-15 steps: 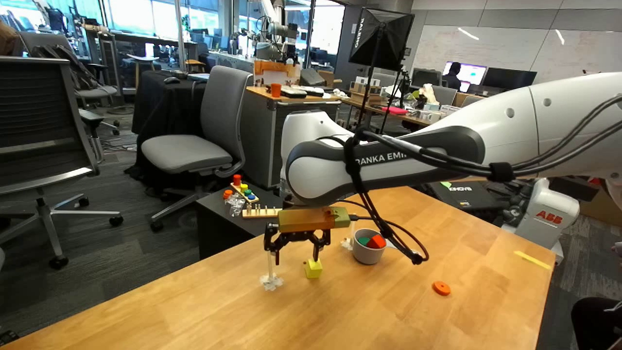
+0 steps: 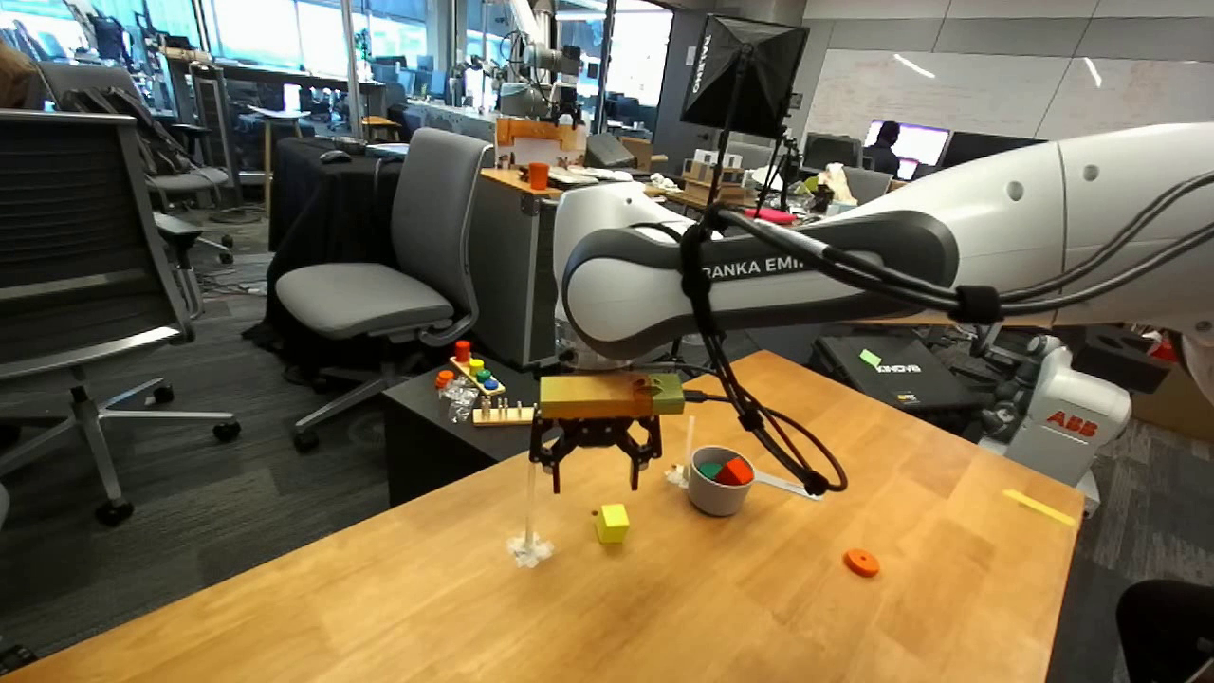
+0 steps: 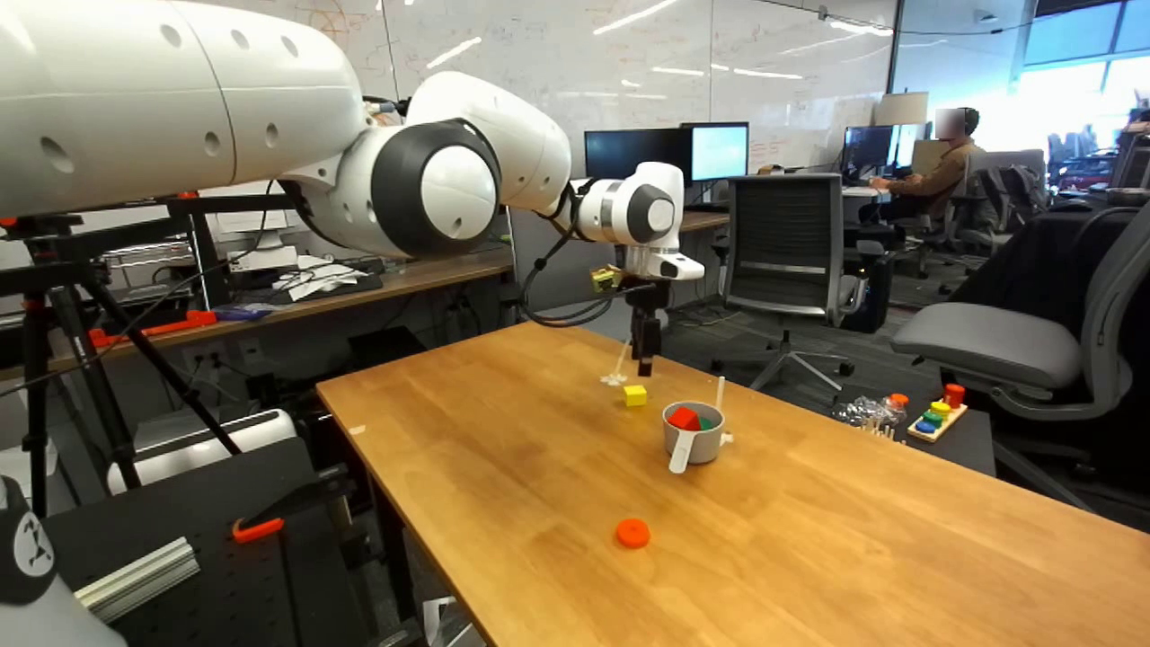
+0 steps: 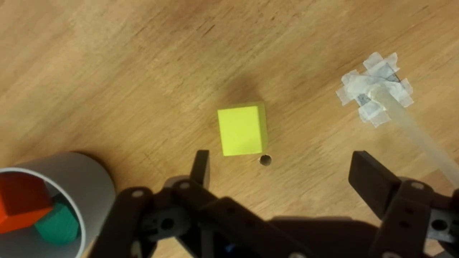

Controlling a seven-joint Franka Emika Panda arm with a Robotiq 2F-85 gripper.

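Note:
A yellow cube (image 4: 241,131) rests on the wooden table, with a small dark hole beside it in the wrist view. My gripper (image 2: 597,483) hangs above the table behind the cube (image 2: 612,524), open and empty. In the wrist view its fingers (image 4: 372,182) stand wide apart, and the cube lies ahead of the gap between them. To the cube's right in exterior view 1 stands a grey cup with a handle (image 2: 717,497). Inside it lie a red block (image 4: 21,200) and a green block (image 4: 58,224).
A thin pale rod (image 2: 530,501) rises from a taped base (image 4: 376,88) close to the cube; another rod (image 3: 720,393) stands by the cup. An orange disc (image 3: 632,533) lies on the near table. Much of the tabletop is clear.
The gripper has risen away from the table and the cube. Its fingers stood lower a second ago, one in line with the cube. Cube and cup have not moved.

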